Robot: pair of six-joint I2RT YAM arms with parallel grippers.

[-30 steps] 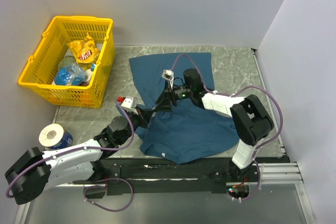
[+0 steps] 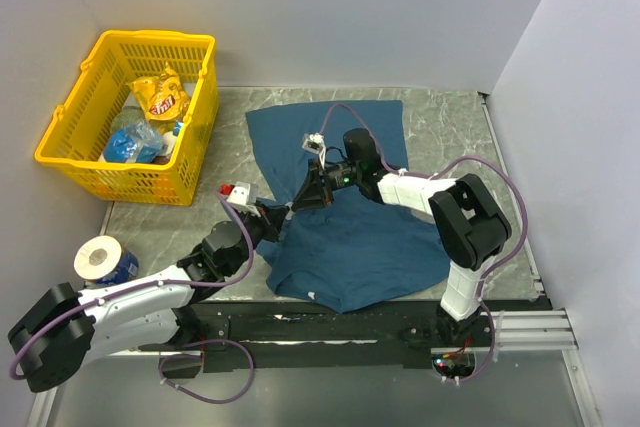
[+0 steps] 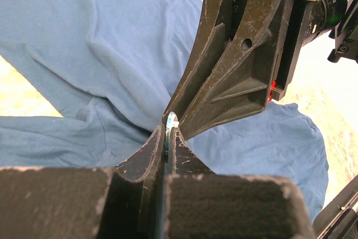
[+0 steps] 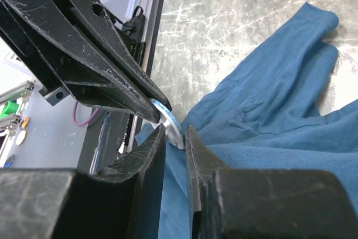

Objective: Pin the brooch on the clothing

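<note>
The blue garment [image 2: 350,237] lies spread on the table, with folds gathered beneath both grippers. My left gripper is shut on the brooch [image 4: 170,125], a small curved piece with a white face and pale blue rim. In the right wrist view the brooch extends from the left fingertips down to my right gripper. The right fingers stand a little apart, with the brooch's lower end between them and blue cloth behind. Whether they touch it is unclear. The brooch's pin is not visible, and the top view barely shows the brooch between the meeting fingertips.
A yellow basket [image 2: 150,187] with packets stands at the back left. Near the left front edge is a can-like container with a white top [image 2: 97,258]. Bare tabletop [image 2: 445,122] shows at the back right.
The right arm has shifted slightly, its gripper still over the cloth beside the left one. The left arm and garment look almost unchanged.
</note>
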